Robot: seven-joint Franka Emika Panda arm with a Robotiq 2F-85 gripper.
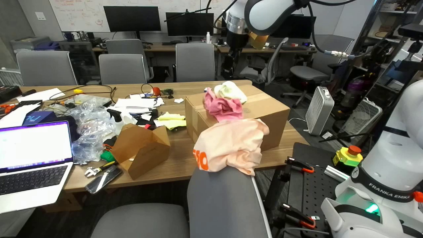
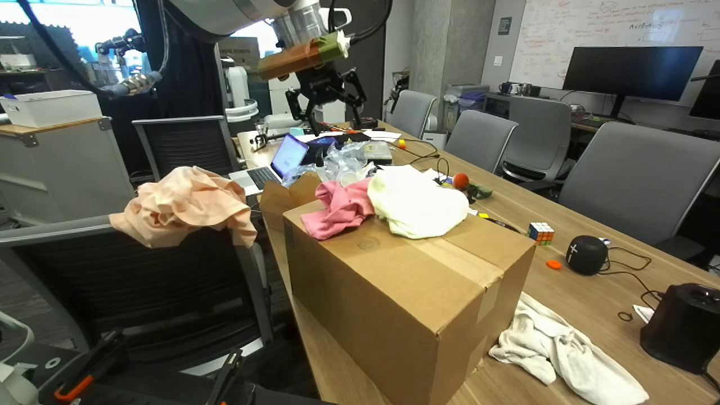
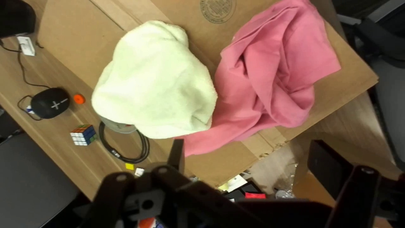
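Note:
A pale yellow-green cloth [image 3: 155, 81] lies bunched on top of the large cardboard box [image 2: 378, 290]. Beside it on the box, and touching it, is a crumpled pink cloth [image 3: 269, 68]. Over the back of a grey chair drapes a peach cloth [image 1: 234, 142] with orange lettering. My gripper [image 2: 325, 111] is open in the air above the box, its fingers wide apart and empty. Both black fingers [image 3: 329, 167] show low in the wrist view, with the two cloths farther up that picture.
A white cloth [image 2: 563, 351] lies on the table past the box. Near it are a Rubik's cube [image 2: 541, 233] and a black speaker [image 2: 586, 254]. An open brown box [image 1: 140, 150], plastic wrap [image 1: 89, 127] and a laptop [image 1: 33, 158] crowd the table's other end.

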